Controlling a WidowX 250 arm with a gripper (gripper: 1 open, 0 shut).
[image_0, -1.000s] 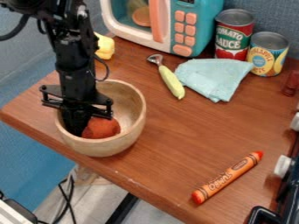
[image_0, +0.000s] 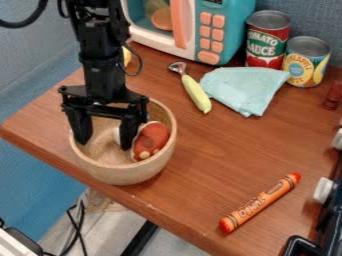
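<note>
My black gripper (image_0: 104, 128) hangs over the near-left part of a beige bowl (image_0: 126, 172), its two fingers apart, one at the left rim, the other beside a red-orange round object (image_0: 152, 140) in the bowl's right side. Nothing shows held between the fingers.
A yellow banana-like item (image_0: 197, 93), a blue cloth (image_0: 245, 88), two cans (image_0: 267, 40) and a toy microwave (image_0: 181, 25) stand at the back. An orange crayon-like tube (image_0: 261, 203) lies at front right. Black equipment (image_0: 321, 230) edges the right. The middle table is clear.
My gripper has risen slightly and its fingers show wider apart. The round object sits farther right in the bowl, more of it visible.
</note>
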